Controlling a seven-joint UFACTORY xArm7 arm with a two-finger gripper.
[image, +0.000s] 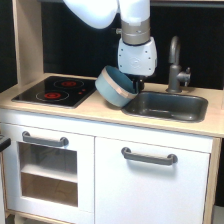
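A light blue pot (112, 90) with a dark inside is tipped steeply over the counter, between the stove and the sink. My gripper (137, 86), below the white wrist, is at the right side of the pot's raised rim and appears shut on it. The fingertips are small and dark, and partly merge with the black background. I cannot tell whether the pot's lower edge touches the counter.
The black stove top (55, 91) with red-ringed burners lies at the left. On the right are the dark sink (165, 106) and its tall faucet (176, 65). Bare wooden counter (85, 108) shows in front of the pot.
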